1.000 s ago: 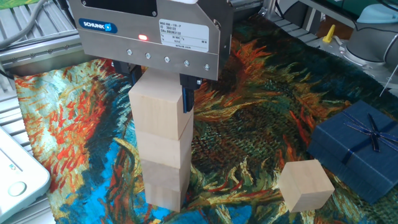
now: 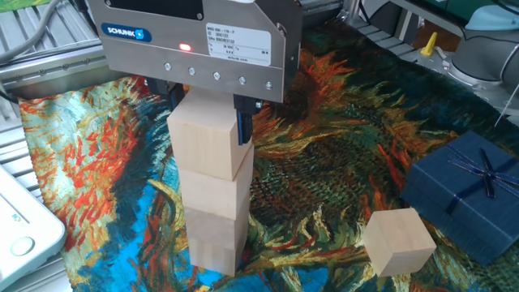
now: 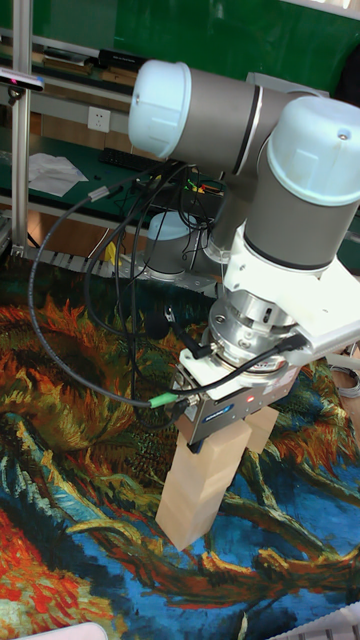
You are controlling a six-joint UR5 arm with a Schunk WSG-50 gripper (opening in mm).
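Observation:
A tower of several light wooden blocks point(image 2: 212, 193) rises from the patterned cloth in exterior view 2. My gripper point(image 2: 209, 109) is at its top, shut on the uppermost block point(image 2: 203, 142). One dark finger point(image 2: 244, 122) lies along that block's right side; the other is mostly hidden behind its left edge. The held block sits directly over the one below, slightly offset to the left, and I cannot tell if a thin gap separates them. In exterior view 3 the tower point(image 3: 199, 485) leans in the picture beneath the gripper body, which hides the fingers.
A loose wooden block point(image 2: 397, 243) rests on the cloth to the right of the tower. Beyond it stands a dark blue gift box point(image 2: 462, 191) with a ribbon. A white device point(image 2: 24, 231) occupies the left edge. Cloth between tower and loose block is clear.
My gripper and the uppermost block have shifted very slightly left together. The lower blocks, loose block and box stay put.

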